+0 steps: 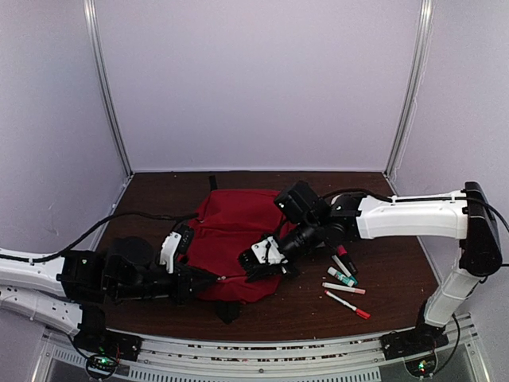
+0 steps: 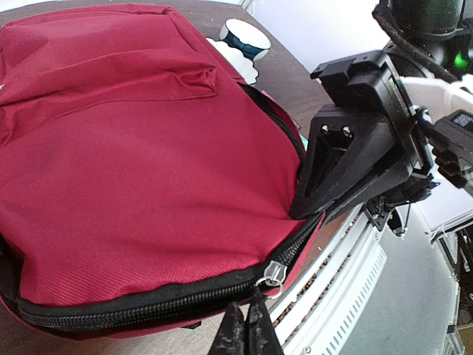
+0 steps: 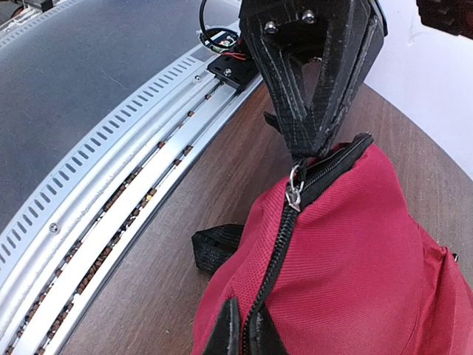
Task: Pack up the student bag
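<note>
The red bag [image 1: 238, 215] lies on the dark table, its curved front zipper [image 2: 148, 307] facing the near edge, a metal pull [image 2: 273, 272] on it. My left gripper is shut at that zipper, just below the pull; whether it pinches anything thin is unclear. My right gripper is shut over the zipper band at the bag's right part, in the right wrist view; I cannot tell whether cloth is between its fingertips. The zipper pull [image 3: 294, 188] seen there sits by the left gripper's fingertips.
Markers [image 1: 346, 309] and small sticks lie right of the bag. A white and teal item [image 2: 244, 37] is to the right of it, partly hidden in the top view by the right arm. The aluminium front rail [image 1: 262, 347] runs along the near edge.
</note>
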